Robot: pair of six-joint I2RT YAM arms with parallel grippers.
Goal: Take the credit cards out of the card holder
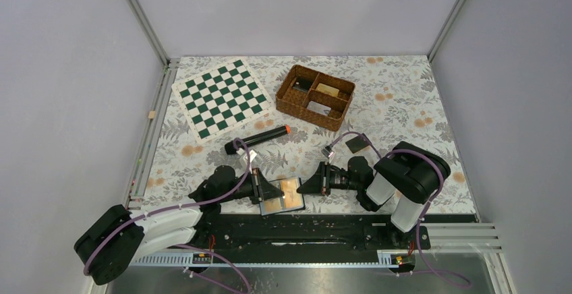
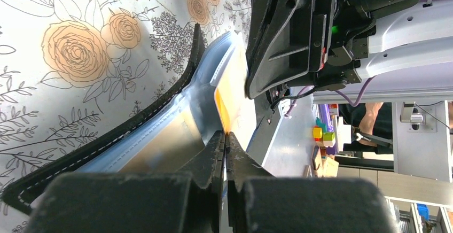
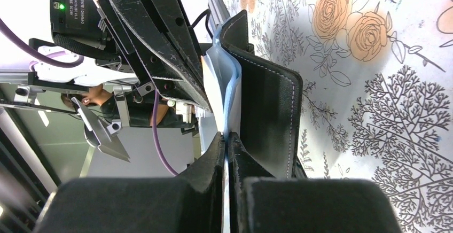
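The card holder [image 1: 273,206] lies open near the table's front edge, its black cover [image 3: 270,105] bent upward and clear bluish sleeves inside. A pale orange card [image 2: 235,91] stands partly out of a sleeve in the left wrist view. My left gripper is shut, its tips meeting the card's lower orange edge. From the other side my right gripper is shut on the edge of the clear bluish sleeve [image 3: 231,91]. How deep either pair of tips reaches is hidden.
Behind the arms lie a black cylinder with an orange end [image 1: 260,139] and a dark flat square [image 1: 357,143]. A divided wicker basket [image 1: 307,114] and a green-and-white checkered board [image 1: 224,98] sit further back. The right rear of the table is clear.
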